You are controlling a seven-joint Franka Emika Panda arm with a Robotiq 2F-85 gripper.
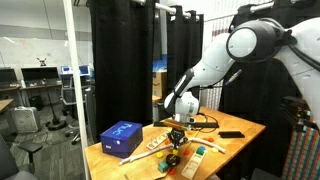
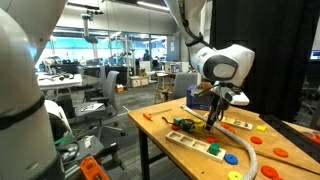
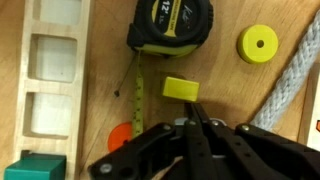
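At the tips of my gripper is a small yellow block (image 3: 180, 88), and the fingers look shut on it. The dark fingers come up from the bottom of the wrist view and hide part of what is below. Just beyond the block lies a black and yellow tape measure (image 3: 172, 22). In exterior view 1 the gripper is low over the middle of the table, too small there for the block to show clearly.
Left of the gripper lies a wooden frame (image 3: 52, 75) with compartments. An orange disc (image 3: 120, 135), a yellow disc (image 3: 258, 43) and a grey rope (image 3: 290, 80) lie close by. A blue box (image 1: 122, 137) stands at the table's left side.
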